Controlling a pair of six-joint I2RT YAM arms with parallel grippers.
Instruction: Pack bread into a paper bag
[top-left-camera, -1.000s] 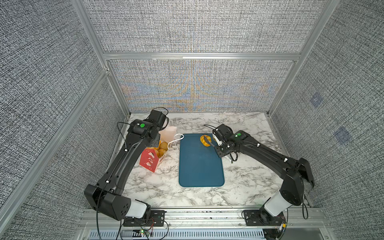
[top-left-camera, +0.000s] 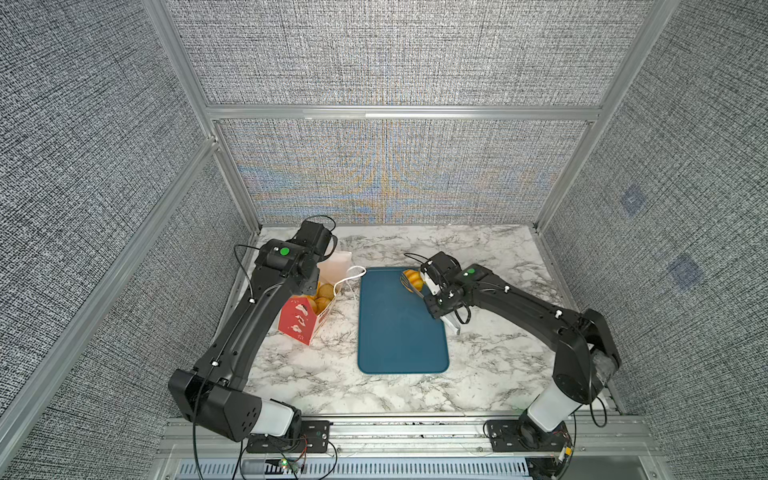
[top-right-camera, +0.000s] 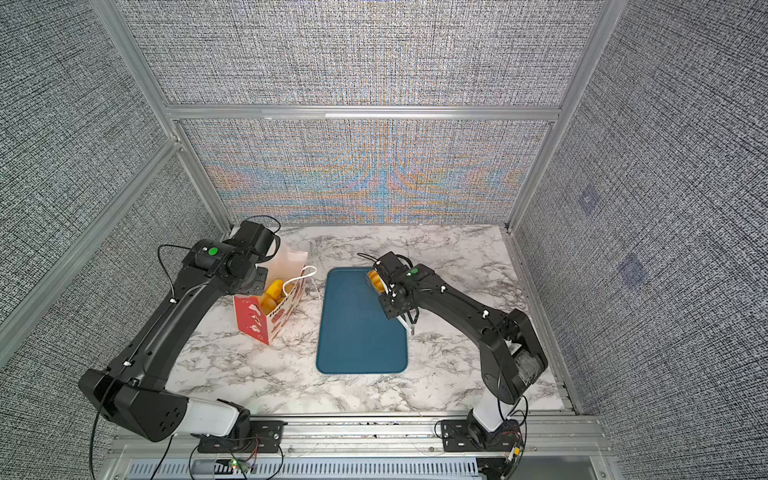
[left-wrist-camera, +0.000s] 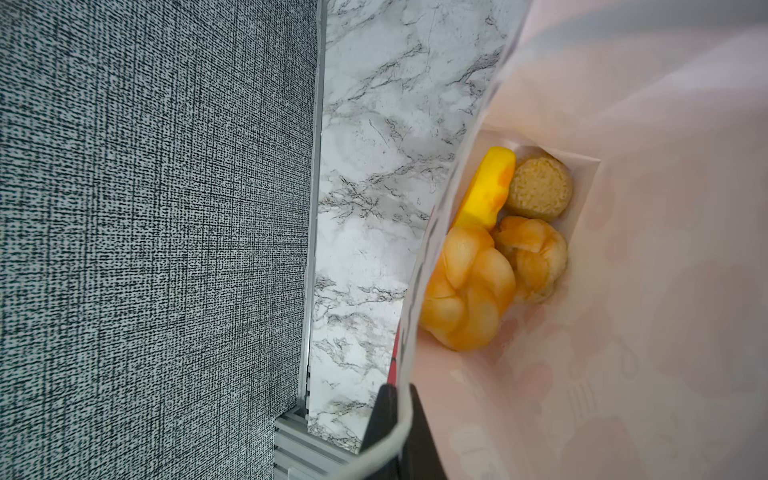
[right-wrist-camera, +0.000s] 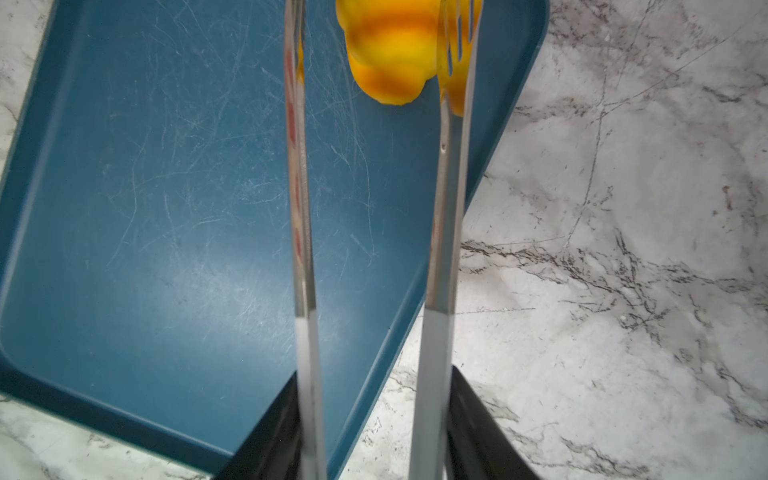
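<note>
The red-and-white paper bag (top-left-camera: 297, 320) stands left of the tray with its mouth up. Inside it, the left wrist view shows a braided bread (left-wrist-camera: 468, 288), a yellow piece (left-wrist-camera: 486, 188), a round bun (left-wrist-camera: 541, 186) and a smaller knotted roll (left-wrist-camera: 532, 256). My left gripper is shut on the bag's thin rim. On the blue tray (top-left-camera: 400, 336) lies one golden bread (right-wrist-camera: 392, 52) near the far right corner. Metal tongs (right-wrist-camera: 445, 200) sit between the fingers of my right gripper, which is open. The tongs' spread tips reach either side of that bread.
A white rope handle (top-left-camera: 349, 276) leans out from the bag toward the tray. Most of the tray is bare. The marble tabletop (top-left-camera: 496, 360) is free in front and at the right.
The right arm has shifted slightly to the left, its tongs now around the bread on the tray. The left arm holds still; the bag's upper edge has shifted slightly.
</note>
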